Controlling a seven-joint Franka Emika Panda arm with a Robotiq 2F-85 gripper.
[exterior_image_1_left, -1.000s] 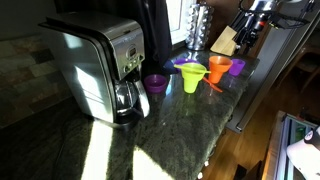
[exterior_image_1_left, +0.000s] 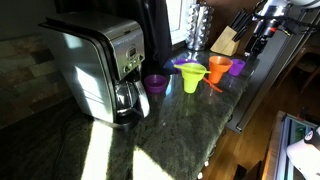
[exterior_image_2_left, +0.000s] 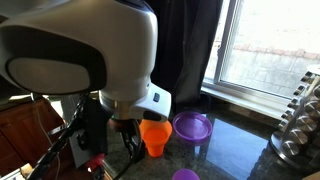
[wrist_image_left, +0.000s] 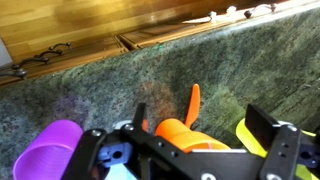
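Note:
My gripper stands open above the counter, with nothing between its fingers. Below it in the wrist view lie an orange cup (wrist_image_left: 180, 135) and an orange utensil (wrist_image_left: 194, 103); the fingers partly cover the cup. A purple cup (wrist_image_left: 50, 150) is to the left and a yellow-green cup (wrist_image_left: 245, 136) to the right. In exterior view 1 the orange cup (exterior_image_1_left: 217, 66) stands between the yellow-green cup (exterior_image_1_left: 191, 82) and the purple cup (exterior_image_1_left: 237, 67). The arm hides much of exterior view 2.
A coffee maker (exterior_image_1_left: 115, 70) and a purple bowl (exterior_image_1_left: 155, 83) occupy the back of the counter. A purple plate (exterior_image_2_left: 192, 126) sits near the window, with a metal rack (exterior_image_2_left: 297, 125) to its right. The near counter (exterior_image_1_left: 165, 145) is clear.
Over the last second the arm has shifted a little to the right and downward in exterior view 1. The cups and utensil stay where they were.

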